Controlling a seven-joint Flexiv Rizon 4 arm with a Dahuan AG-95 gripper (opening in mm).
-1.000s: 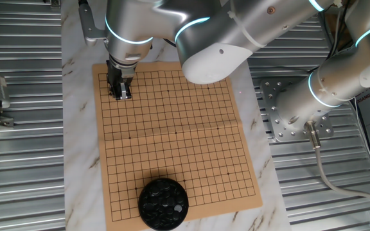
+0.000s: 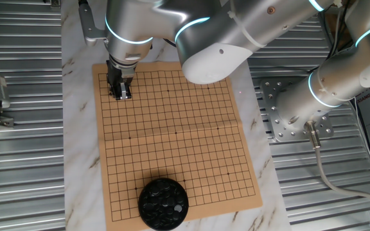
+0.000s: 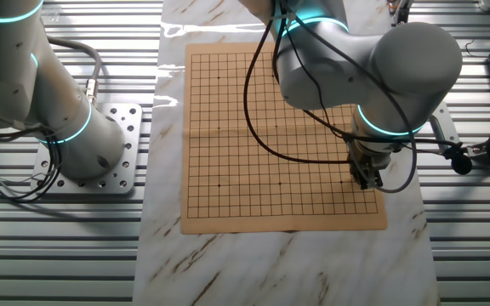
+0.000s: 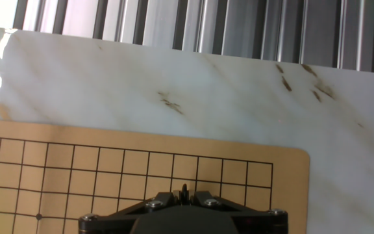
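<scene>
A tan grid board (image 2: 201, 163) lies flat on the marble-patterned table, with a fold line across its middle. My gripper (image 2: 123, 97) points down over the board's upper left corner area in exterior view 1. In the wrist view the gripper appears at the bottom edge, its fingertips drawn together, so it looks shut. A thin dark upright sliver shows between the tips; whether it is a held piece or part of the gripper cannot be told. A round black bowl (image 2: 163, 204) of black stones rests on the board's near edge. The arm hides that bowl in exterior view 2.
The board's grid shows no stones where it is visible. Bare marble tabletop (image 4: 109, 84) borders the board, with ridged metal beyond it. The robot's base plate (image 2: 270, 110) stands to the right in exterior view 1. Loose black cables (image 3: 270, 149) loop along the arm.
</scene>
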